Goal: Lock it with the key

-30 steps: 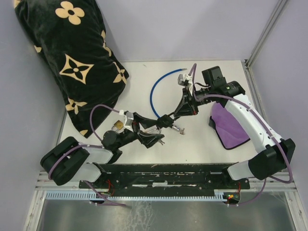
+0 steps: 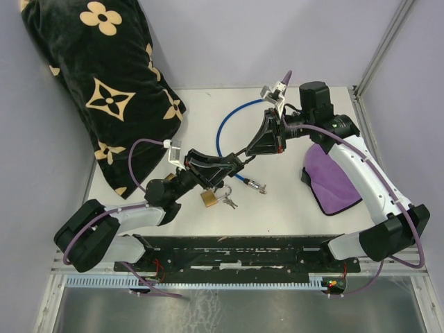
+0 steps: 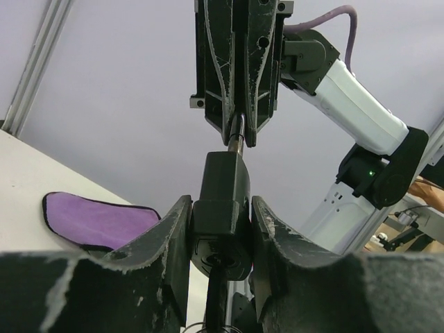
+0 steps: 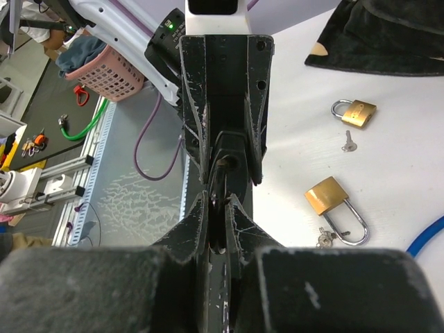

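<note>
A black padlock (image 3: pixel 222 180) with a metal shackle is between the two grippers above the table's middle. My right gripper (image 2: pixel 250 152) is shut on its shackle. My left gripper has its fingers round the padlock's body, apparently touching it; how firmly they close is unclear. Brass padlocks (image 4: pixel 327 196) (image 4: pixel 359 113) lie on the table, with small keys (image 4: pixel 349 144) beside them.
A blue hose (image 2: pixel 229 118) curves across the white table behind the grippers. A purple pouch (image 2: pixel 329 184) lies at the right, a black patterned cloth (image 2: pixel 104 83) at the left. The table's front centre is fairly clear.
My left gripper's fingers have drawn closer round the black padlock. My right gripper has moved slightly back and upward in the top view since about a second ago.
</note>
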